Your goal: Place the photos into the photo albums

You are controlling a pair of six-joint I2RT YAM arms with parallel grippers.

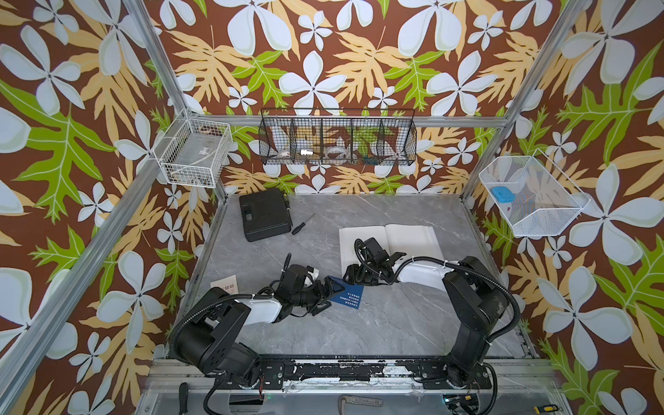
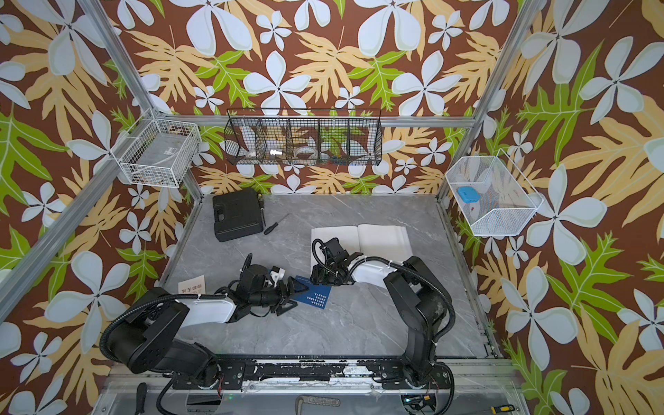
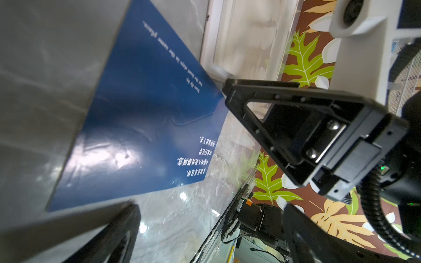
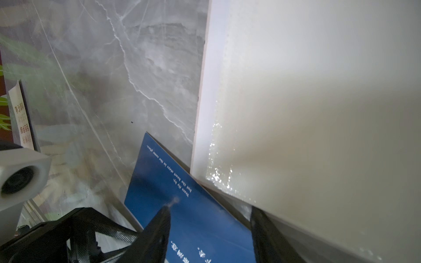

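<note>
A blue photo card [image 1: 347, 293] with white lettering lies on the table between the two arms, below the near left corner of the open white album [image 1: 413, 238]. My left gripper stands open at the card's left side, one blurred finger [image 3: 125, 230] close to its edge. Above the card's upper end, my right gripper is partly open, its fingers apart over the blue surface. Whether either gripper touches the card cannot be told. In the right wrist view the card's edge passes close by the album page's corner [image 4: 204, 171].
A pale printed card [image 1: 224, 284] lies at the table's left. Farther back are a black case [image 1: 265, 215] and a screwdriver [image 1: 301, 224]. Wire baskets hang on the walls. The two grippers are close together over the card; the front right of the table is clear.
</note>
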